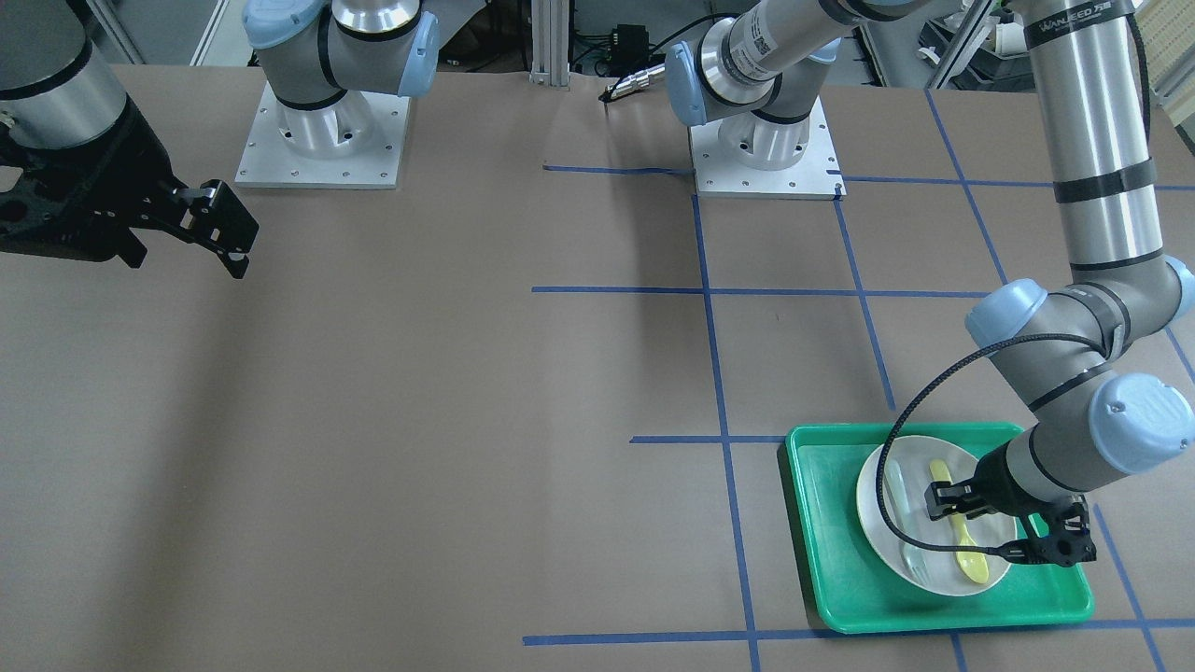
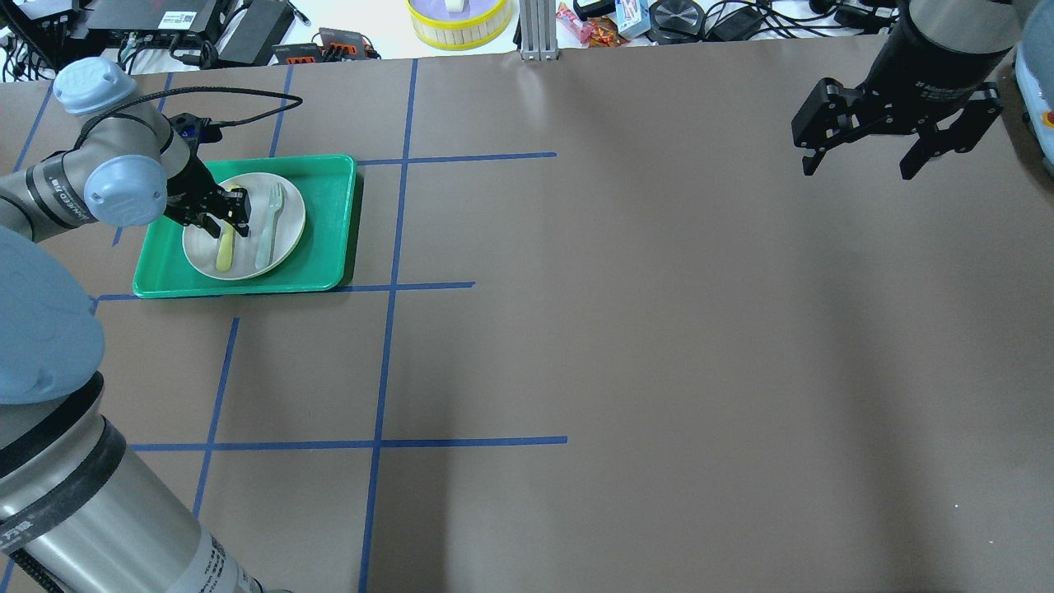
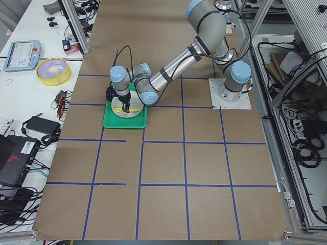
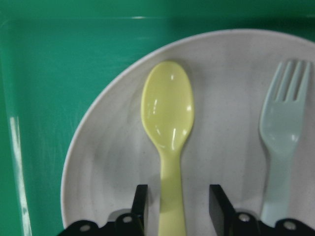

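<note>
A green tray [image 1: 826,582] holds a white plate [image 2: 202,252], on which lie a yellow spoon [image 4: 167,105] and a pale mint fork [image 4: 281,130]. My gripper is over the plate, open, one finger on each side of the spoon's handle, nothing clearly held. In the front view the arm's end partly hides the plate and the spoon's handle. The fork lies to the right of the spoon in the wrist view.
Other robot arms stand around the table, one with a black gripper [image 2: 894,123] at the top view's right. A cluttered side bench holds cables and a yellow container [image 3: 53,76]. The table's middle is clear.
</note>
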